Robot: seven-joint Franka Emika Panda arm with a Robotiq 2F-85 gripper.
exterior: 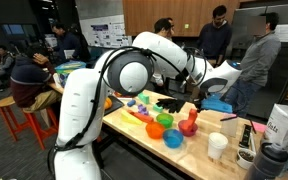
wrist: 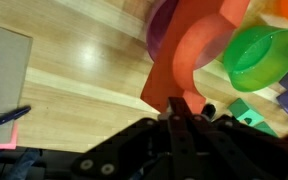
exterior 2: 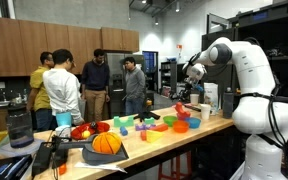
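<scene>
In the wrist view a long red-orange piece (wrist: pixel 180 62) stretches across the middle, its near end right at the fingertips of my gripper. My fingers are shut; whether that end is pinched between them cannot be made out. Beyond it shows part of a purplish bowl (wrist: pixel 161 25). From the first exterior side, the red-orange piece (exterior: pixel 192 116) rises nearly upright out of a red bowl (exterior: pixel 186 128). The arm's end hangs just to its right. The other exterior view shows a red piece (exterior 2: pixel 182 112) among the bowls, small and unclear.
A green bowl (wrist: pixel 264 55) lies close by on the right, with green and purple blocks below it. Orange (exterior: pixel 155 130) and blue (exterior: pixel 173 138) bowls stand near the front edge. A white cup (exterior: pixel 217 146) is to the right. Bare wood (wrist: pixel 79 80) shows at left.
</scene>
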